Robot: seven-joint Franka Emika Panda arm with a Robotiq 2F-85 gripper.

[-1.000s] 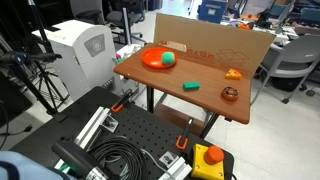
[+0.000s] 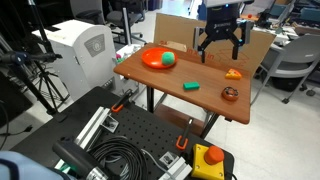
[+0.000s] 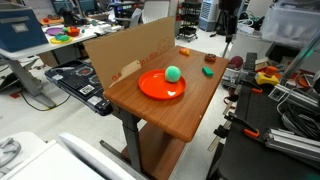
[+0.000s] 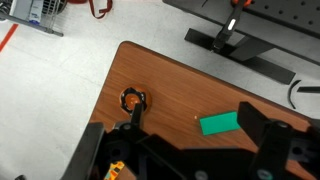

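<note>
My gripper [image 2: 220, 50] hangs above the far right part of the wooden table, its two dark fingers spread wide with a gap between them. Nothing shows in that gap in exterior view 1. On the table lie a green block [image 2: 191, 86], a brown ring-shaped object [image 2: 230, 94] and a small orange-yellow object [image 2: 233, 74]. A green ball [image 3: 173, 74] rests on an orange-red plate [image 3: 162, 84] at the other end. From the wrist view, the green block [image 4: 219, 123] and the brown ring [image 4: 132, 100] appear beyond the fingers, the ring partly covered by the left one.
A cardboard panel [image 2: 185, 33] stands along the table's back edge. Black cables [image 2: 118, 158] and a yellow box with a red button [image 2: 209, 160] lie in front. Bare tabletop [image 3: 184, 116] stretches before the plate.
My gripper was out of exterior view 1 a second ago. It came into sight at the top and has since moved lower, with its fingers staying apart.
</note>
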